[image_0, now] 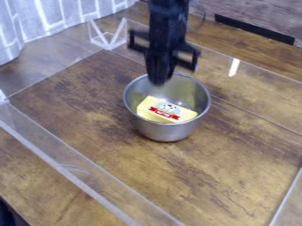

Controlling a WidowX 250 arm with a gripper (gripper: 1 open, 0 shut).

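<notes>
A steel pot [168,131] stands on the wooden table, holding a yellow packet with a red and white label [167,110] that lies flat inside. My black gripper [162,65] hangs above the back rim of the pot, blurred, its fingers pointing down. Nothing shows hanging from it; whether its fingers are open or shut is unclear.
The wooden table [71,159] is clear around the pot to the left, right and front. Clear plastic edges run along the lower left and right. A white wire object [109,35] and white fabric [24,26] are at the back left.
</notes>
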